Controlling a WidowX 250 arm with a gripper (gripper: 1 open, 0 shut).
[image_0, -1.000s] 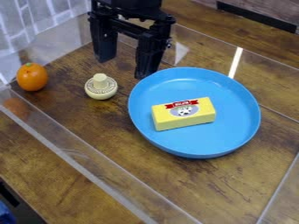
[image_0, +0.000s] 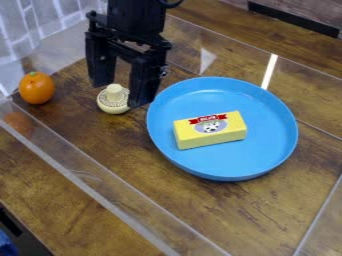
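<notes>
My dark gripper (image_0: 123, 64) hangs open in the upper middle, its two fingers spread above and around a pale, round, mushroom-like object (image_0: 115, 101) on the wooden table. To its right a blue plate (image_0: 254, 150) holds a yellow box (image_0: 229, 127) with a red label and a small printed picture. An orange fruit (image_0: 36, 88) sits at the left.
The wooden table (image_0: 160, 215) is clear at the front and the far right. A transparent edge or panel runs along the left side of the view. A short white strip lies behind the plate.
My gripper has moved left, from above the plate's back edge toward the pale round object. The objects on the table have not visibly moved.
</notes>
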